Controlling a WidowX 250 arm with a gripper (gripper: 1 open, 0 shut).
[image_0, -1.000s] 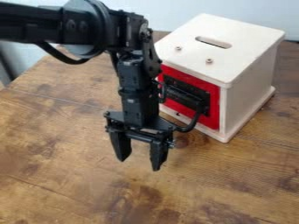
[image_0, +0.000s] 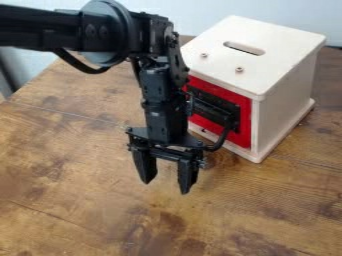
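My black gripper (image_0: 166, 175) points down over the wooden table, in front and to the left of a pale wooden box (image_0: 281, 90). Its two fingers stand apart with nothing between them. The box has a slot in its top and a red front panel (image_0: 242, 105) with a black part on it, partly hidden behind my arm.
The wooden table (image_0: 80, 200) is clear to the left and in the foreground. A white wall shows behind the table at the back.
My gripper has moved slightly to the right over the last second, still open. The box has not moved.
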